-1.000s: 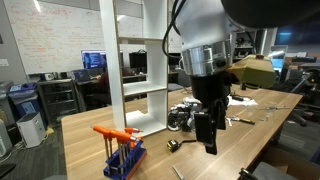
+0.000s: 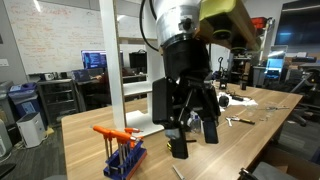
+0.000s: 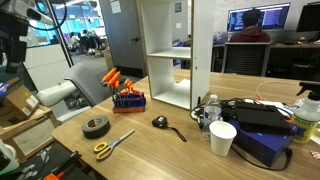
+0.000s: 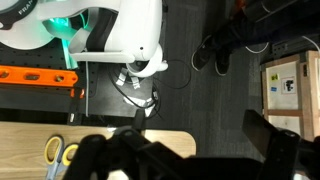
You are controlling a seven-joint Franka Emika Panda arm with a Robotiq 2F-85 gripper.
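Note:
My gripper (image 2: pixel 195 141) hangs at the near side in exterior view 1, its two dark fingers spread apart with nothing visible between them. In the wrist view, the black fingers (image 4: pixel 265 142) stand far apart above the floor by the table edge. Scissors (image 3: pixel 112 146) with yellow handles lie on the table. A roll of dark tape (image 3: pixel 95 126) is behind them. A blue rack (image 3: pixel 130 100) holds several orange-handled tools (image 3: pixel 113 76). A black tape measure with a strap (image 3: pixel 167 124) lies mid-table. The gripper touches none of these.
A white shelf unit (image 3: pixel 180 93) stands at the back. To the right are a white cup (image 3: pixel 222 137), a clear bottle (image 3: pixel 211 113) and a blue box (image 3: pixel 262 146) under a black case. The front middle of the wooden table (image 3: pixel 165 160) is clear.
In exterior view 1, the arm has swung left and turned, bringing both fingers into view. The table objects have not visibly moved.

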